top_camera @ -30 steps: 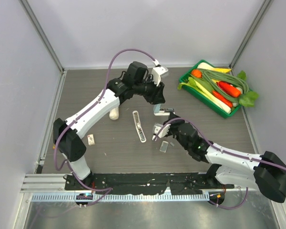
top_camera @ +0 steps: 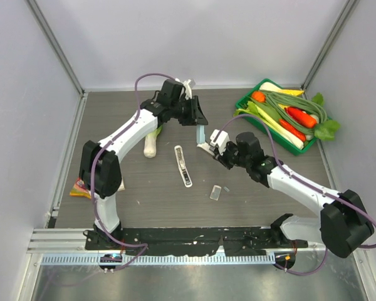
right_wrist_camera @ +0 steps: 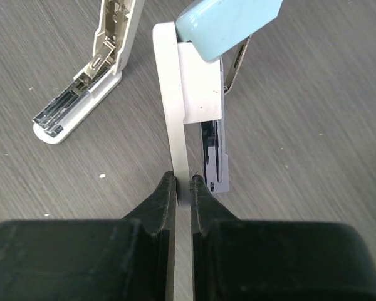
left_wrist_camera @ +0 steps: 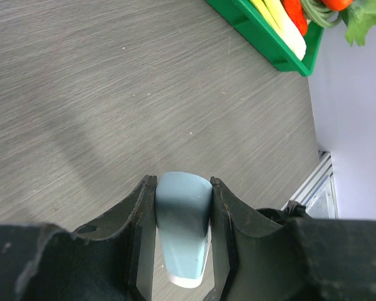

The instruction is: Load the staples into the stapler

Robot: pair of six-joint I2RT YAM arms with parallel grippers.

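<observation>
A light-blue and white stapler point(top_camera: 200, 134) hangs above the table, my left gripper shut on its blue part. In the right wrist view its blue cover point(right_wrist_camera: 229, 24) is at the top. A dark metal staple channel point(right_wrist_camera: 215, 157) shows to the right of its long white strip point(right_wrist_camera: 171, 94). The strip's lower end lies between the fingertips of my right gripper. Those fingers stand close on both sides of it; whether they grip it cannot be told. On the table lies a small pale block point(top_camera: 215, 192) with a tiny grey piece point(top_camera: 226, 189) beside it.
A second, white stapler point(top_camera: 183, 166) lies opened out on the table, left of the held one. The green vegetable basket point(top_camera: 293, 149) stands at the back right. A leek point(top_camera: 150, 144) and an orange packet point(top_camera: 79, 189) are on the left. The table's front middle is mostly clear.
My left gripper has carried the stapler left and slightly back. My right gripper has moved up to the stapler's white end from nearer the front.
</observation>
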